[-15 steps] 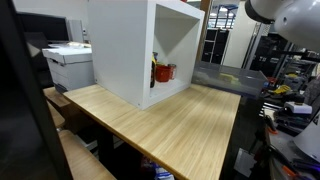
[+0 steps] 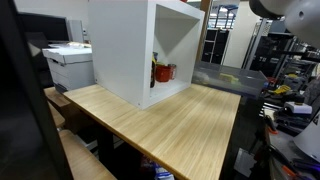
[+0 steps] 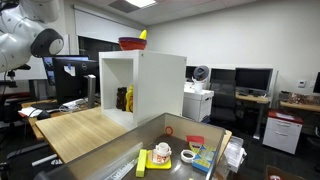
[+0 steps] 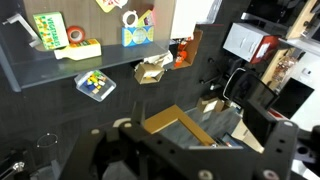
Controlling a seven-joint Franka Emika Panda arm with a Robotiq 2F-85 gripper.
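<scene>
In the wrist view my gripper stands open, its dark fingers wide apart at the bottom edge and nothing seen between them. Beyond it lie the floor and several small coloured items, well away from the fingers. A red mug [image 2: 172, 71] and a red container [image 2: 162, 73] stand inside the white shelf unit [image 2: 122, 50] on the wooden table [image 2: 165, 128]. On top of that unit, exterior view 2 shows a red bowl [image 3: 132, 44] with something yellow in it. The gripper itself is outside both exterior views; only parts of the white arm show.
A grey bin [image 3: 112, 152] in the foreground of exterior view 2 has a white cup-like item [image 3: 161, 153] and several coloured things by it. Monitors [image 3: 77, 80] stand behind the table. Much of the tabletop in front of the shelf unit is bare.
The white arm at the upper right of exterior view 1 has shifted slightly. The shelf unit, its contents and the table look the same.
</scene>
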